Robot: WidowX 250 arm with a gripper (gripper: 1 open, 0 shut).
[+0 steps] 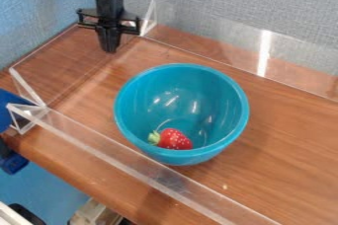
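Observation:
A teal bowl [199, 101] stands on the wooden table with a red strawberry [175, 139] lying inside it, toward the front of its floor. My black gripper [109, 41] is at the back left of the table, well away from the bowl, pointing down near the surface. Its fingertips look shut together, with nothing visible between them.
Clear plastic walls [185, 194] edge the wooden table [278, 150], with grey and blue padded panels behind. A blue object [7, 106] sits outside the left edge. The table right of the bowl is clear.

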